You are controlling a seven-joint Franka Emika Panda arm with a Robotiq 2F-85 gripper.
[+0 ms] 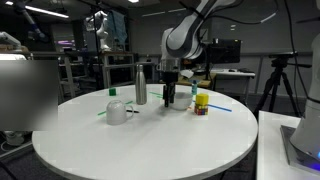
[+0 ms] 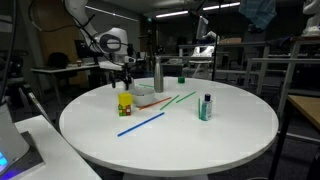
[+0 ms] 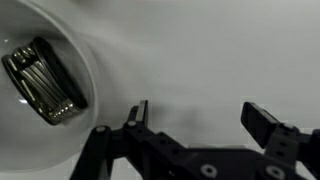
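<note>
My gripper stands open in the wrist view, with only bare white table showing between its dark fingers. To its left is a white bowl (image 3: 88, 85) holding a black-and-silver object (image 3: 43, 80) that I cannot identify. In exterior view 1, the gripper (image 1: 172, 98) hangs low beside the bowl (image 1: 182, 102) and partly overlaps it. The bowl (image 2: 146, 98) shows behind a yellow-topped block (image 2: 125, 100) in exterior view 2. I cannot tell whether the fingers touch the table.
A white mug (image 1: 117, 113) and a metal bottle (image 1: 141, 86) stand on the round white table (image 1: 150, 150). A small clear bottle (image 2: 205, 108), a green block (image 1: 112, 92), a blue stick (image 2: 141, 124) and several other sticks are spread about. The table's near part is clear.
</note>
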